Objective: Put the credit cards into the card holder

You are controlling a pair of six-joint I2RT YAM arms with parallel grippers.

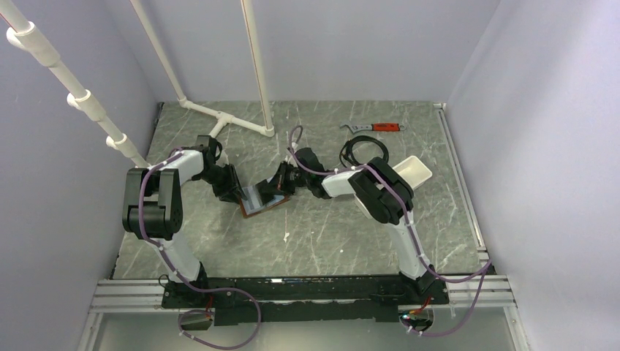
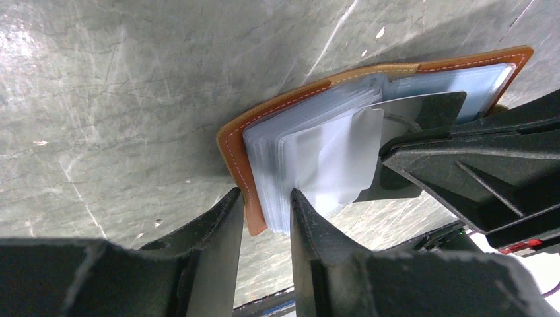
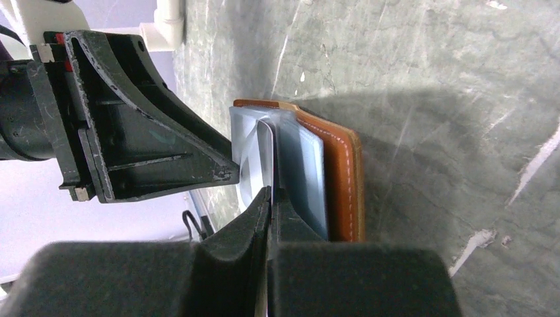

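Observation:
A brown leather card holder (image 2: 231,142) with clear plastic sleeves (image 2: 323,158) lies on the table, left of centre in the top view (image 1: 252,213). My left gripper is shut on the sleeves at the holder's end. A dark card sits at the sleeves, partly inside by the look of it; in the right wrist view its edge runs upright to the fingertips of my right gripper, which is shut. Whether the card is between those fingers I cannot tell.
A white tray (image 1: 415,170), a coiled black cable (image 1: 349,146) and a red-handled wrench (image 1: 384,127) lie to the right. White pipes (image 1: 245,124) stand at the back left. The table's front middle is clear.

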